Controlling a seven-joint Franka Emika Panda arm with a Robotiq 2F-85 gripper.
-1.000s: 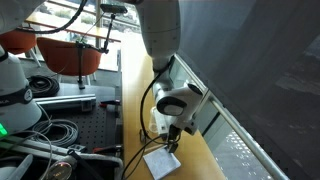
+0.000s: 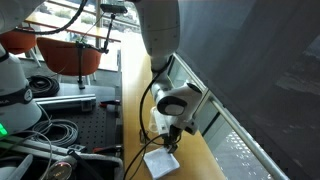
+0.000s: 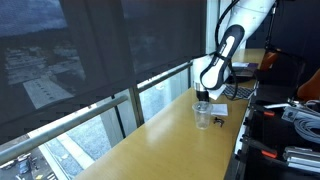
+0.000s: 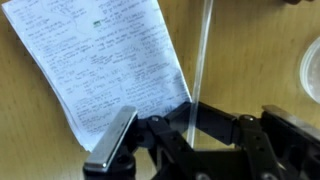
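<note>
In the wrist view a thin, pale rod runs from the top edge down to my gripper. The gripper is shut on the rod near its lower end in that view. White sheets with handwriting lie on the wooden table to the left of the rod. From the side, the gripper hangs low, close by the edge of the paper. The rod is too thin to make out clearly in the exterior views.
A clear container stands on the table near the paper; its rim shows at the right of the wrist view. Small dark items lie beside it. Toward the window side the tabletop is bare.
</note>
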